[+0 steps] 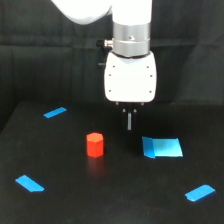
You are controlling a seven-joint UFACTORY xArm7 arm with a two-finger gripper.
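Note:
A red block (95, 145) rests on the dark table left of the middle in the camera view. To its right lies a blue piece (165, 147), flat over most of its area, with a darker blue part along its left side. My gripper (129, 122) hangs under the white hand (130, 77), up and to the right of the block and apart from it in the view. Its fingers appear as one thin grey strip, so the gap between them cannot be made out.
Blue tape strips mark the table at the back left (55, 112), front left (29, 184) and front right (200, 192). A dark curtain (40, 60) closes off the back. Bare table surrounds the block, and the front middle is clear.

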